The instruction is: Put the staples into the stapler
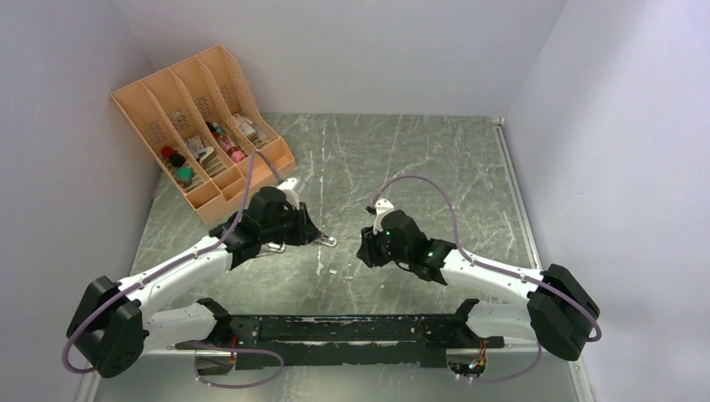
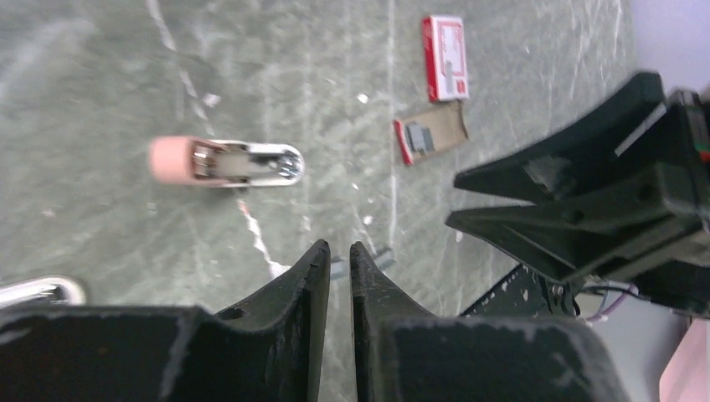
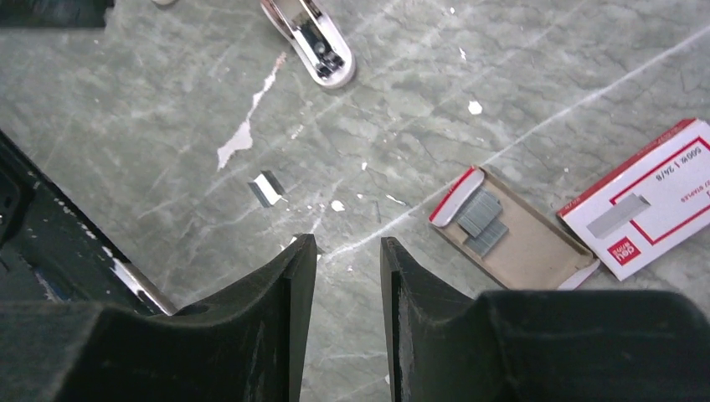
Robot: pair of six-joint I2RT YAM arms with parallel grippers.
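An opened stapler with a pink end (image 2: 172, 160) lies on the table, its metal channel bare. Seen from the top, the stapler's tip (image 1: 327, 241) pokes out from under my left gripper (image 1: 308, 239). The left fingers are close together with a narrow gap, through which table shows; whether anything thin is gripped cannot be told. Two small staple strips lie apart on the table: one strip (image 3: 268, 189) in the clear, another (image 3: 315, 248) partly behind a fingertip of my right gripper. That right gripper is part open, empty between its fingers.
A cardboard tray (image 3: 536, 255) holding grey staples (image 3: 480, 213) sits beside a red-and-white box (image 3: 649, 197). A second stapler (image 2: 42, 291) lies left of the first. A wooden organizer (image 1: 201, 126) stands at the back left. The table's back right is clear.
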